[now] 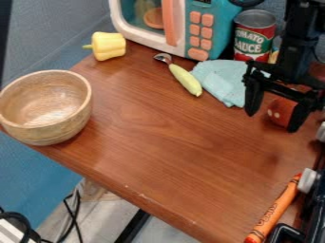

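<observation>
My black gripper (pixel 273 101) is at the right of the table, its fingers apart and lowered at a red tomato-like ball (pixel 284 114), one finger in front of it and the other to its left. Whether the fingers touch it is hard to tell. A wooden bowl (pixel 44 128) sits on the left of the table (pixel 165 180). A light blue cloth (pixel 221 81) lies behind the gripper, with a yellow-handled spoon (pixel 162 59) beside it.
A yellow pepper (pixel 106 46), a toy microwave (pixel 172 24) and a tomato can (pixel 254 36) stand at the back. An orange crayon-shaped item (pixel 273 214) and black hardware line the right front edge. The table's middle is clear.
</observation>
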